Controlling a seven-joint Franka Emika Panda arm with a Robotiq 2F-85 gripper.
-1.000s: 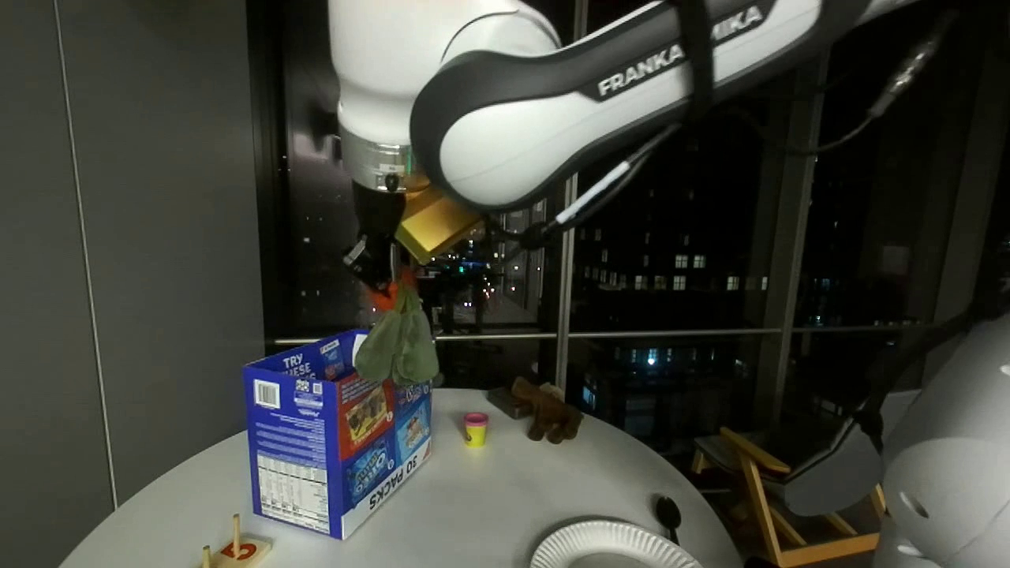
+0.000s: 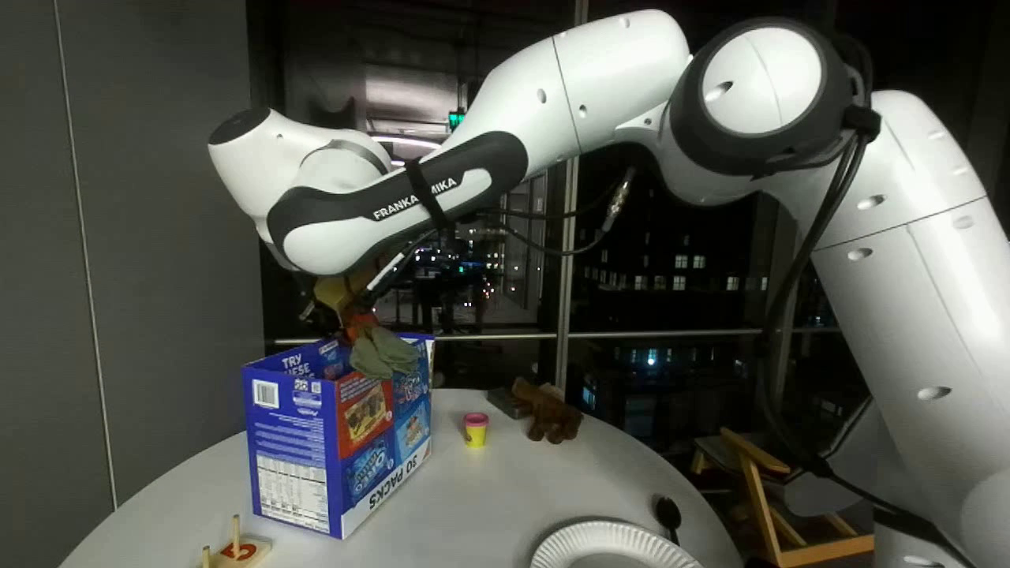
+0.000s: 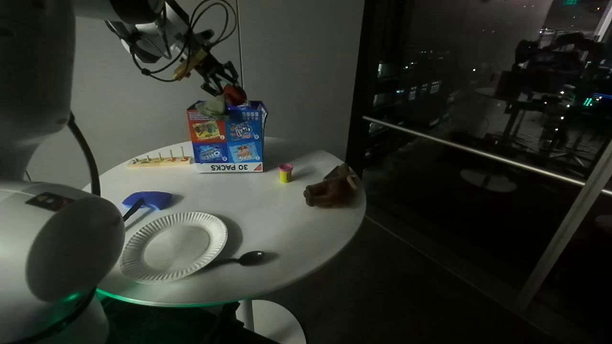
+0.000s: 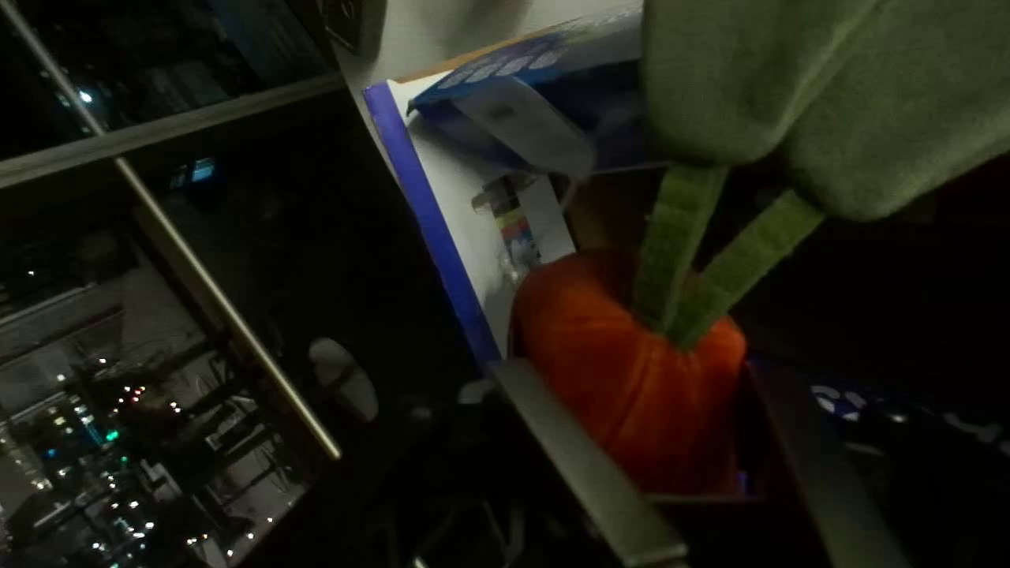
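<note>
An orange-red stuffed carrot or similar plush with large green leaves rests at the open top of a blue snack box. In exterior view 2, its red body is over the box opening, and the green leaves drape over the box's near edge. My gripper stands tilted just above, its fingers spread. Seen from the wrist, the fingers lie on either side of the orange body; firm contact cannot be made out. The box's inside is mostly dark.
On the table are a yellow cup with a pink lid, a brown plush, a paper plate, a dark spoon, a blue item and a wooden peg board. The middle of the table is clear.
The arm has swung away from the camera and tilted. The plush has lowered onto the box top, its leaves now bunched over the edge instead of hanging down. The box has stayed in place.
</note>
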